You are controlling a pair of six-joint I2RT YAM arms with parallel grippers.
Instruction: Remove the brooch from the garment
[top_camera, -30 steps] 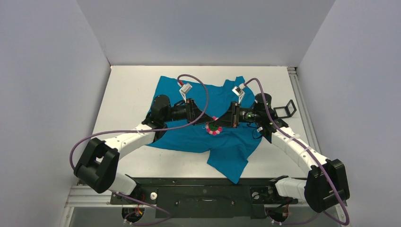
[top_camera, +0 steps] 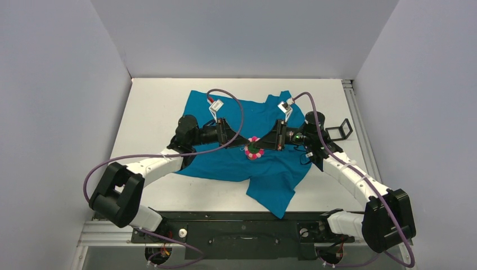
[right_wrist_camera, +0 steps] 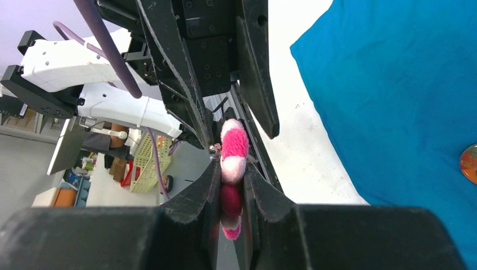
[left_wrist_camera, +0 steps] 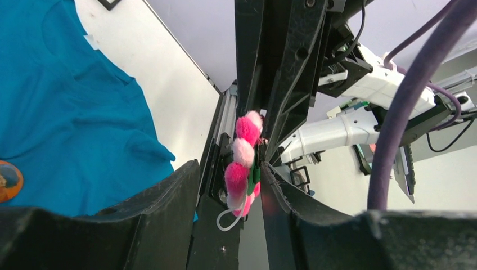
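Observation:
The pom-pom brooch (top_camera: 254, 148), a pink and white ring with a green middle, is held up above the blue garment (top_camera: 236, 166). Its edge lies between the fingers of my right gripper, which is shut on it. A pale loop hangs from the brooch (left_wrist_camera: 237, 169) in the left wrist view. Facing it from the left, my left gripper has its fingers apart, with the brooch's edge in line with the gap. The right wrist view shows the left gripper's fingers (right_wrist_camera: 261, 107) apart behind the brooch. Whether they touch it, I cannot tell.
A round orange-rimmed piece (left_wrist_camera: 8, 181) lies on the garment. The garment is spread over the white table (top_camera: 152, 107), and a small black frame (top_camera: 340, 130) stands at the right. Purple cables loop over both arms.
The left gripper has drawn back slightly left since about a second ago. The right gripper has moved very little and keeps hold of the brooch.

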